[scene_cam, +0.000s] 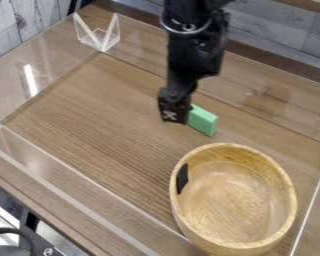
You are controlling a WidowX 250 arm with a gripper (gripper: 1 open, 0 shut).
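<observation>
My black gripper (180,100) is over the middle of the wooden tray, open, its fingers pointing down just left of and above a green block (202,121). The block lies on the wood, partly behind the gripper. A cream oval bowl (236,205) stands at the lower right, with a dark patch on its left rim.
The wooden surface (89,140) is clear to the left. A clear V-shaped stand (99,32) sits at the back left. Clear plastic walls bound the area at the back.
</observation>
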